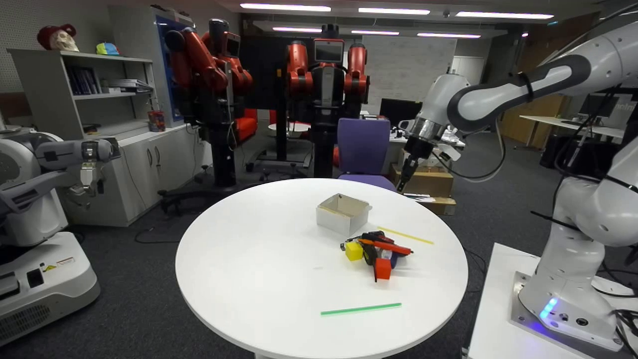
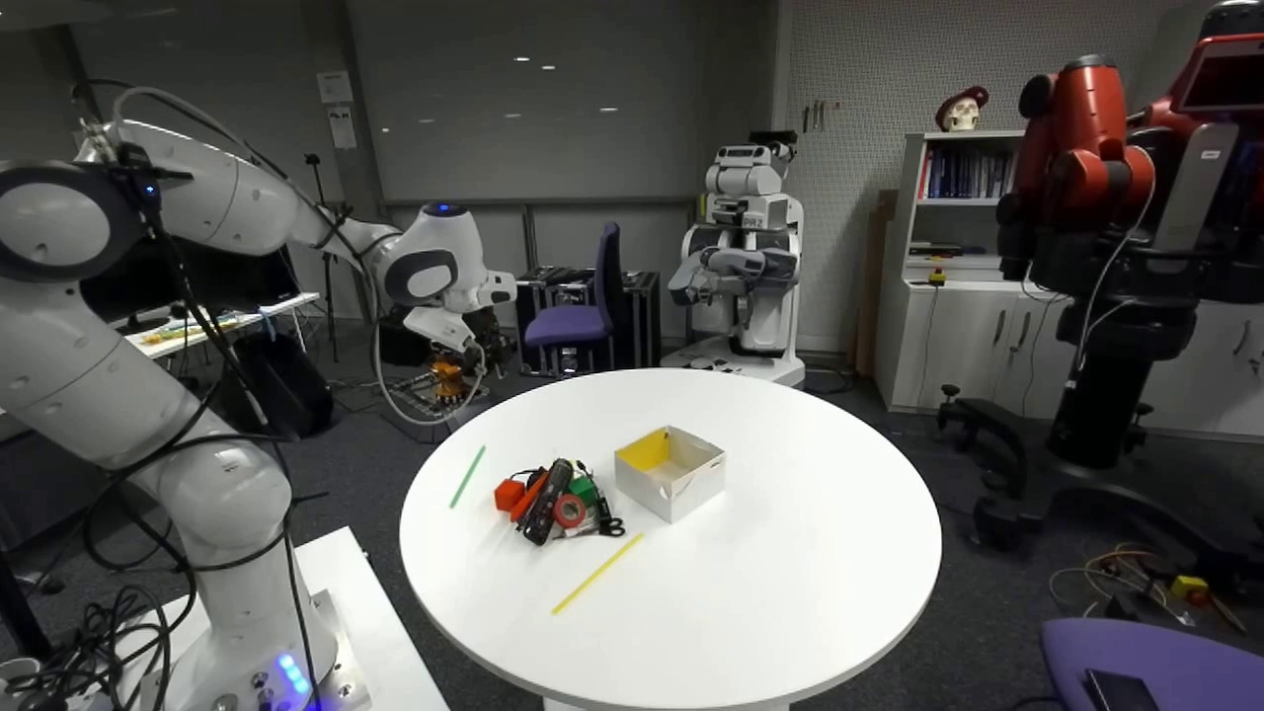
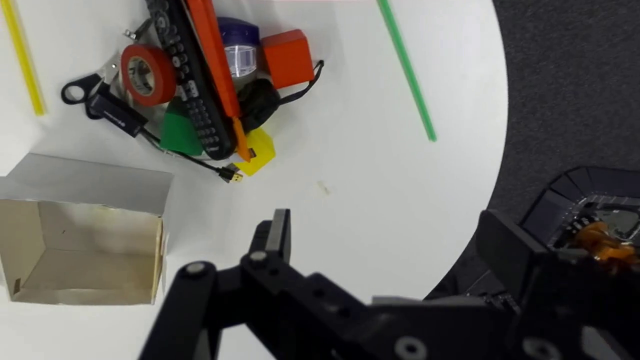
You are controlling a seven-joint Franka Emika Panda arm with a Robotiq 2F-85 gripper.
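Observation:
My gripper is open and empty, its fingers wide apart in the wrist view. In exterior view 1 the gripper [image 1: 403,180] hangs tilted above the table's far right side, clear of everything. A pile on the white table holds a black remote [image 3: 195,90], an orange-red cutter-like tool [image 3: 214,57], red tape [image 3: 148,75], a red cube [image 3: 288,58], a yellow cube [image 3: 259,153], a green block [image 3: 180,131], scissors [image 3: 76,91], a blue-lidded jar [image 3: 240,51] and a black USB cable [image 3: 198,161]. Beside the pile stands an open, empty-looking cardboard box [image 2: 671,480].
A yellow stick [image 2: 598,574] and a green stick [image 2: 468,476] lie apart on either side of the pile. The left half of the round table [image 1: 251,257] in exterior view 1 is bare. A purple chair [image 1: 363,146] stands close behind the table.

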